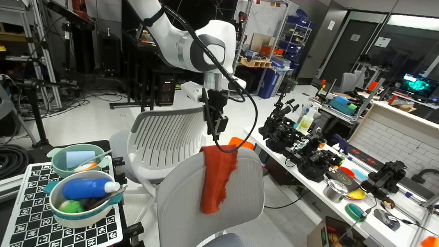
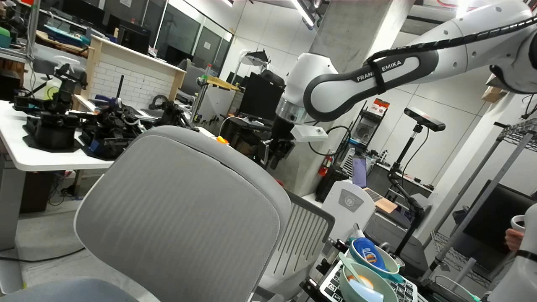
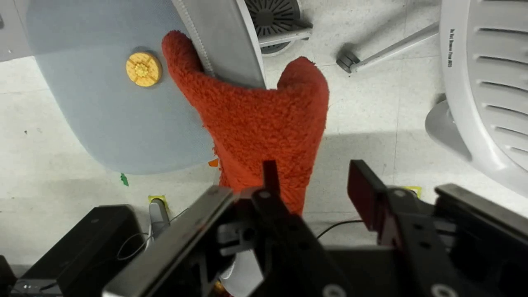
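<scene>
A fuzzy red cloth (image 1: 216, 179) hangs draped over the top edge of a grey chair's backrest (image 1: 181, 201). The wrist view shows the same cloth (image 3: 262, 116) from above, folded over the chair back, its lower part hidden behind one finger. My gripper stands open above it, with a clear gap between the fingertips and nothing held. In exterior view 1 the gripper (image 1: 218, 132) is over the top of the chair back, slightly above the cloth. Exterior view 2 shows the gripper (image 2: 269, 160) beyond the backrest, which hides most of the cloth there.
A second chair with a slatted back (image 1: 168, 140) stands close by. Two bowls (image 1: 78, 218) of items sit on a checkered board (image 1: 24, 218) at the left. A white table (image 1: 304, 181) with black robot arms runs along the right. A loose cable loops beside my gripper.
</scene>
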